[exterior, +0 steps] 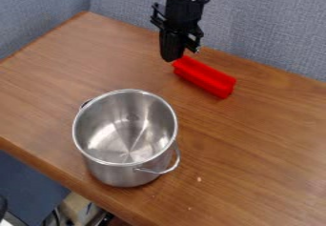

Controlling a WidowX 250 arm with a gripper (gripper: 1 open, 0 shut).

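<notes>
A red block (205, 77) lies on the wooden table toward the back, right of centre. My black gripper (173, 51) hangs above and behind its left end, pointing down; it looks shut, with nothing visible between its fingers. A steel pot (124, 134) with two handles stands empty at the front left of the table.
The wooden table (254, 163) is clear on the right and at the back left. Grey padded walls (268, 30) border the back and left. The table's edge runs along the lower left.
</notes>
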